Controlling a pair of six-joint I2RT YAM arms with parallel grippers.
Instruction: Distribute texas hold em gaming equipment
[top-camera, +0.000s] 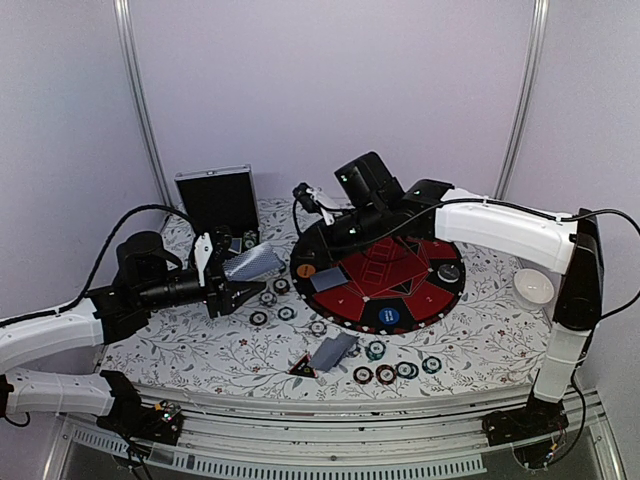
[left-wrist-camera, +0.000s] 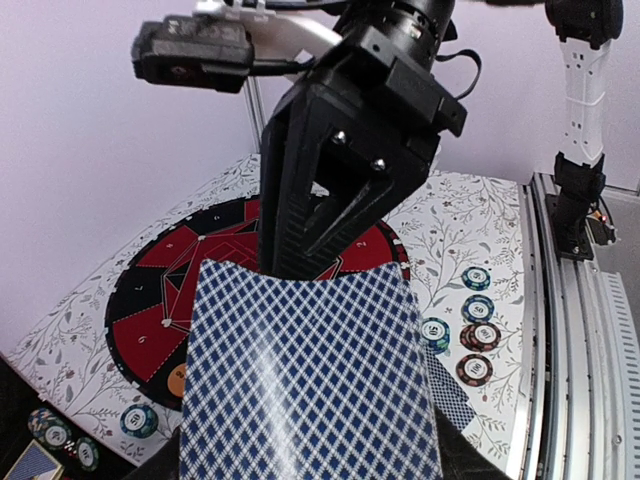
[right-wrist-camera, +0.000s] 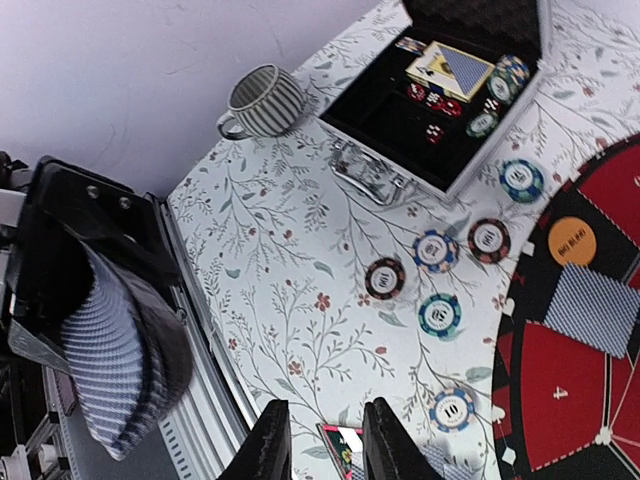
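My left gripper (top-camera: 228, 284) is shut on a deck of blue-checked cards (left-wrist-camera: 310, 380), held up above the table at left. Just right of the deck, over the mat's left edge, hovers my right gripper; its fingers stand apart and nothing shows between them. Blue-backed card stock (top-camera: 332, 352) lies on the cloth near the front, beside a dark triangular piece (top-camera: 302, 367); whether it is one card or more, I cannot tell. Another blue-backed card or pair (right-wrist-camera: 594, 308) rests on the round red and black mat (top-camera: 430, 305).
Several poker chips (right-wrist-camera: 439, 314) lie loose between the open black case (right-wrist-camera: 390, 140) and the mat, with more (top-camera: 386, 374) at the front. A cup (right-wrist-camera: 268, 101) stands left of the case. At far right sits a white bowl (top-camera: 533, 288).
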